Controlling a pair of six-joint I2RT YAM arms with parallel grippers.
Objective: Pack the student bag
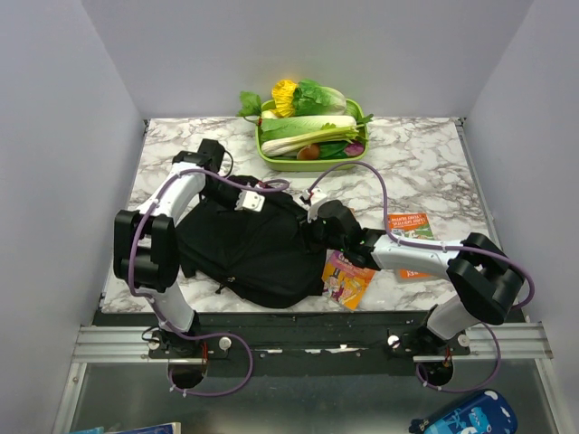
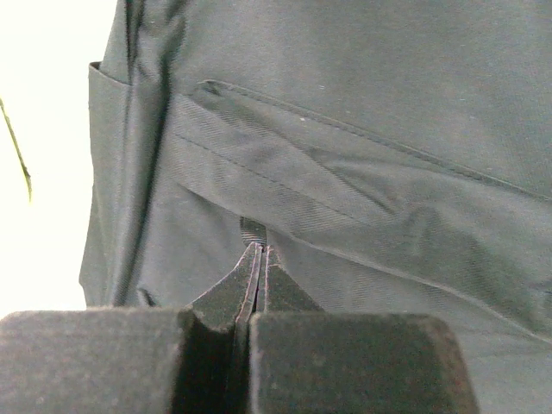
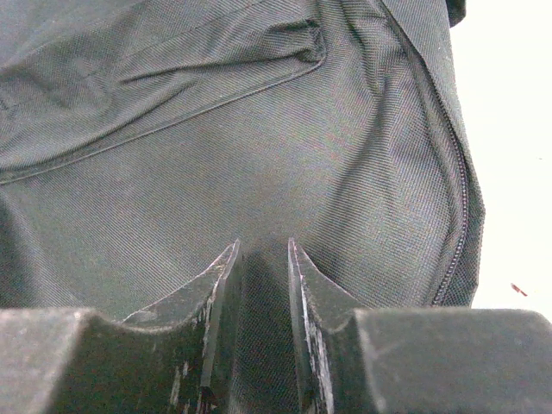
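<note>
A black bag point(image 1: 253, 271) lies spread flat on the marble table, folds, a pocket seam and a zipper showing in the wrist views. My left gripper is shut over the bag's upper left part, its tips near a small dark strap point(image 2: 253, 229); nothing shows clearly between them. My right gripper hangs over the bag's right part, fingers part open with bag fabric showing in the gap. A colourful book point(image 1: 346, 287) lies beside the bag's right edge, and an orange book point(image 1: 407, 221) lies farther right, partly hidden by the right arm.
A green basket of vegetables point(image 1: 311, 162) stands at the back. Marble tabletop point(image 1: 421, 158) is clear at the back right. A blue pencil case point(image 1: 466, 416) sits below the table's front edge.
</note>
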